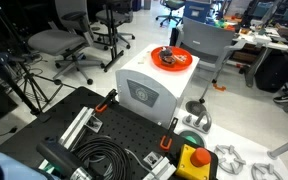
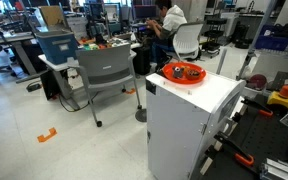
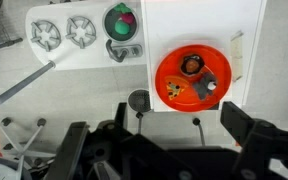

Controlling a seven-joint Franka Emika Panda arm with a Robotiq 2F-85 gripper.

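Note:
In the wrist view an orange-red plate [image 3: 166, 85] lies on a white surface. On it rest a pizza-slice-like piece [image 3: 175, 88], a round brown item [image 3: 192, 65] and a dark grey item [image 3: 205, 86]. Up and to the left stands a small grey pan [image 3: 112, 24] holding a red and green piece [image 3: 128, 18]. My gripper is open, its dark fingers spread wide at the bottom of the wrist view with nothing held between them. Both exterior views show the plate [image 1: 158, 57] [image 2: 171, 73] on a white cabinet [image 1: 144, 92] [image 2: 174, 130]; the gripper appears in neither.
Toy stove burners [image 3: 82, 31] lie beside the pan. A yellow box with an orange-red knob [image 1: 197, 157] and coiled black cable [image 1: 102, 158] occupy the near side. A grey chair [image 2: 106, 78] stands by the cabinet; open floor [image 2: 59, 125] extends left of it.

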